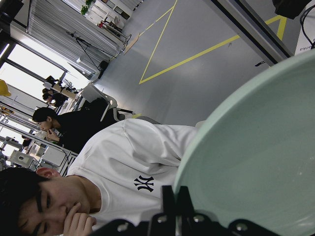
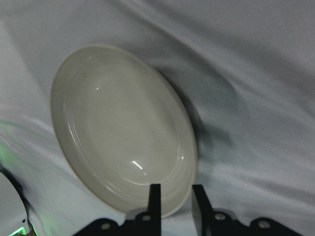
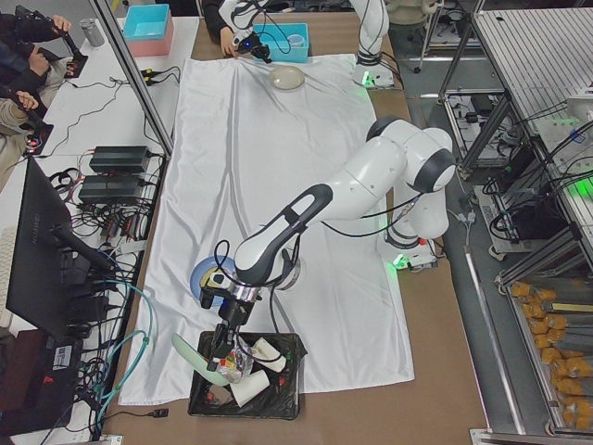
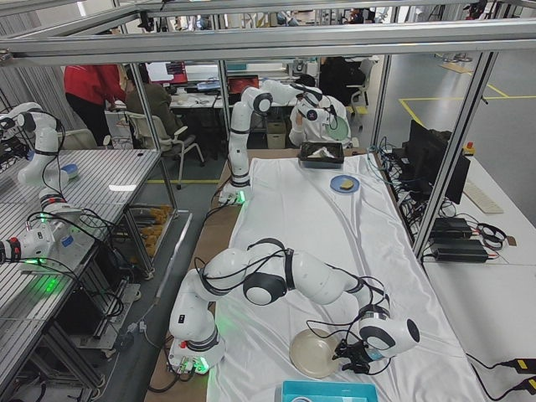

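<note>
My left gripper is shut on the rim of a pale green plate (image 1: 251, 147), held tilted over a black bin (image 3: 287, 389) in the camera left view; the bin holds white cups or rolls and crumpled wrapping. Beside it on the cloth lies a blue plate (image 4: 353, 185) with a yellow item. At the other end, a cream oval plate (image 2: 120, 123) lies flat on the white cloth, with my right gripper open over its edge, nothing seen between its fingers.
A teal tray (image 4: 327, 391) is at the far end by the cream plate. Monitors and electronics line one side of the table, and people sit nearby. The middle of the cloth (image 4: 301, 218) is clear.
</note>
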